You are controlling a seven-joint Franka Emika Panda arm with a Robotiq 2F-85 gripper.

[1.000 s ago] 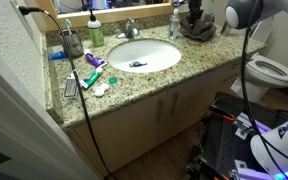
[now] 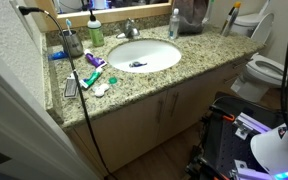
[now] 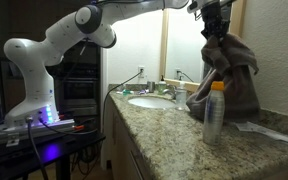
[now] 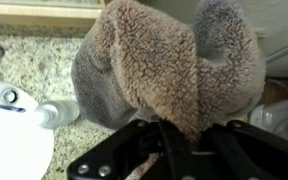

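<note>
A grey-brown fluffy towel (image 3: 227, 82) hangs in bunched folds from my gripper (image 3: 213, 27), which is shut on its upper part. Its lower folds reach down close to the far end of the counter; whether they touch it I cannot tell. From the wrist, the towel (image 4: 149, 55) fills the middle of the view and is pinched between the fingers of the gripper. Only a piece of the towel (image 2: 192, 12) shows at the top of exterior view 1, where the gripper is out of sight.
A clear bottle (image 3: 214, 112) stands in front of the towel, with a smaller bottle (image 3: 181, 97) behind it. The sink (image 2: 162, 52) has a small dark item (image 2: 138, 64) inside. A green soap bottle (image 2: 96, 35) and several small items occupy the left counter. Its front right stretch is bare.
The towel has risen at the far end of the counter with my gripper. The arm has gone up and out of exterior view 1.
</note>
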